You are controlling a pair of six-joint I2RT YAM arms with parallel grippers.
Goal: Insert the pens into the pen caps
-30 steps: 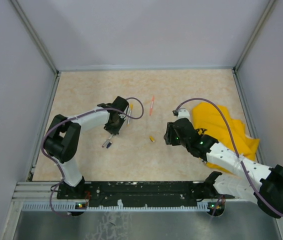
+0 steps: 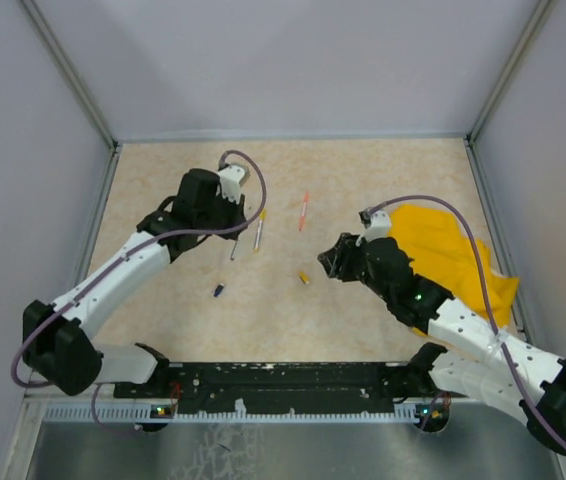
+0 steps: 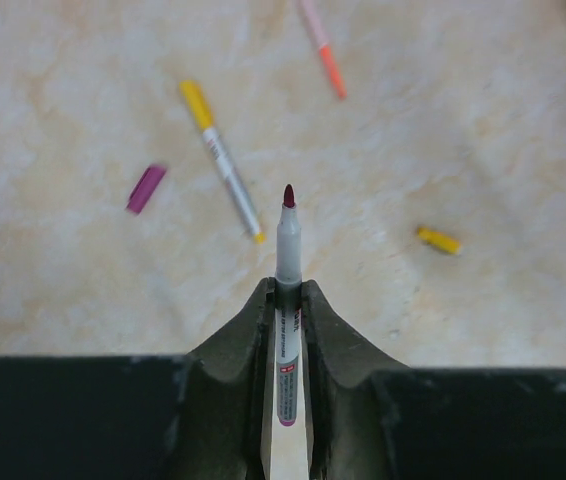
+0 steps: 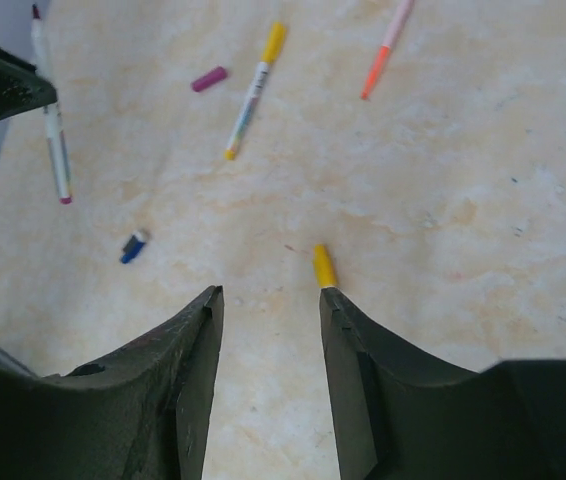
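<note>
My left gripper is shut around the middle of a white pen (image 3: 288, 250), whose dark red tip points to the far side in the left wrist view. That pen is held above the table. Part open, my right gripper has nothing between its fingers and hangs above the table. Just beyond its fingertips lies a yellow cap (image 4: 324, 266). A dark blue cap (image 4: 134, 246) lies further left, and a purple cap (image 4: 209, 78) is at the back. On the table rest a yellow-ended pen (image 4: 254, 95) and a pink-red pen (image 4: 387, 50).
A yellow cloth (image 2: 433, 240) is heaped at the table's right side, beside the right arm. The table (image 2: 283, 320) is bare toward its front middle and at the back right.
My left gripper has lifted the white pen off the table near the dark blue cap and moved up and right. The right gripper has shifted slightly left, toward the yellow cap.
</note>
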